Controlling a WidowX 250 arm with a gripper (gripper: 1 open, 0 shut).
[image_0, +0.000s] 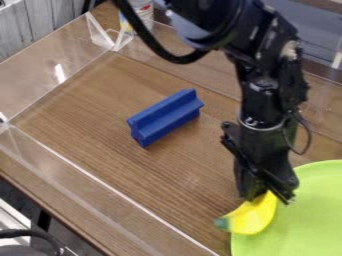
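Observation:
My black gripper (261, 185) reaches down at the right, its tip over a yellow banana (249, 218) with a green end. The banana lies on the left rim area of a large light-green plate (305, 220) at the lower right. The fingers are dark and partly cover the banana's upper end, so whether anything is between them is unclear.
A blue block (164, 117) lies on the wooden table (107, 150) left of my arm. Clear walls border the left and front. A white container stands at the top back. The middle-left of the table is free.

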